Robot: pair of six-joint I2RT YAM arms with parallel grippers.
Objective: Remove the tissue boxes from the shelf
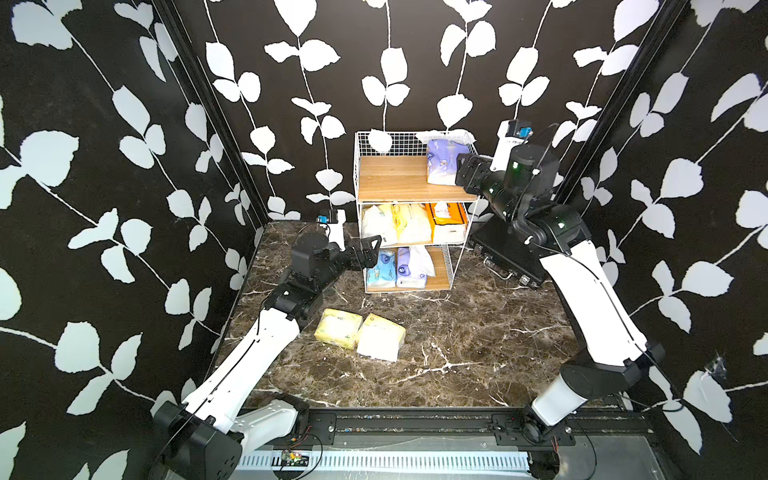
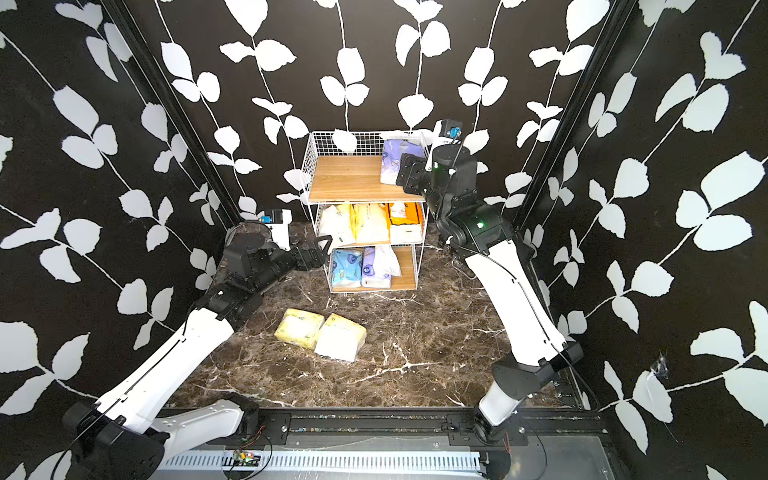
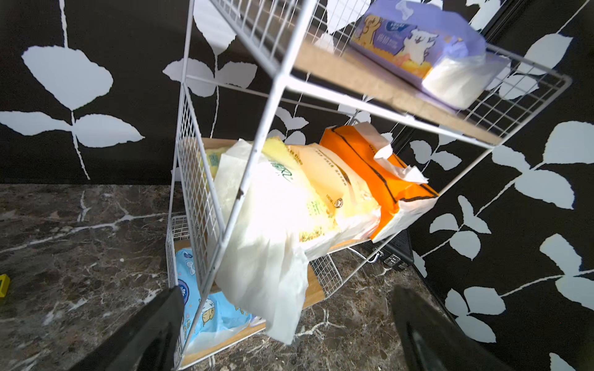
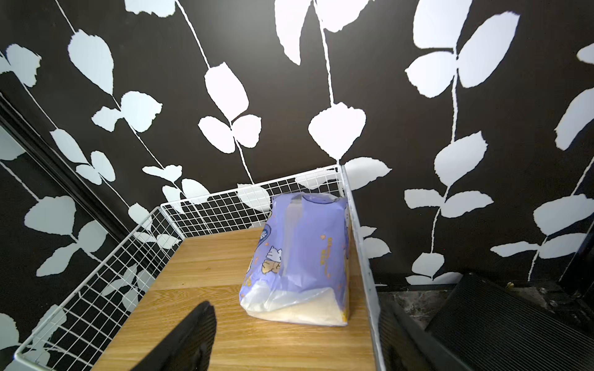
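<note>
The wire shelf has three wooden levels. On its top board (image 1: 392,177) a purple tissue pack (image 4: 295,253) lies at the right, facing my open right gripper, which hovers over the front right corner. The middle level holds pale yellow packs (image 3: 334,185) and an orange one (image 3: 377,173); the bottom holds blue (image 1: 381,269) and lilac (image 1: 412,264) packs. My left gripper is open at the shelf's left side, facing the middle level, nothing between its fingers.
Two yellowish packs (image 1: 337,329) (image 1: 381,337) lie on the marble counter before the shelf. A black tray-like object (image 4: 495,321) is right of the shelf. The right front of the counter is clear.
</note>
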